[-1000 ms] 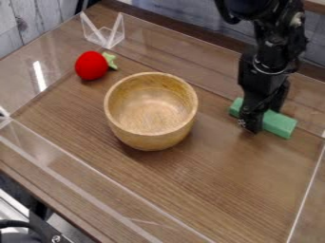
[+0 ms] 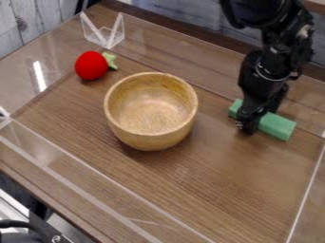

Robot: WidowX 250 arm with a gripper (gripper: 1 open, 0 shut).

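Observation:
My black gripper [image 2: 256, 119] comes down from the top right onto a green block [image 2: 278, 124] at the right of the table, its fingertips over the block's left part. Whether the fingers grip the block is unclear, as they are dark and overlap it. A tan bowl [image 2: 150, 88] sits left of centre, apart from the block.
A red tomato-like object [image 2: 91, 65] with a green piece beside it lies at the upper left, near a small clear plastic stand. The front and middle-back of the wooden table [image 2: 178, 199] are clear.
The gripper has shifted slightly at the block, its upper part leaning a little more to the right. The block, bowl and red object show no clear movement.

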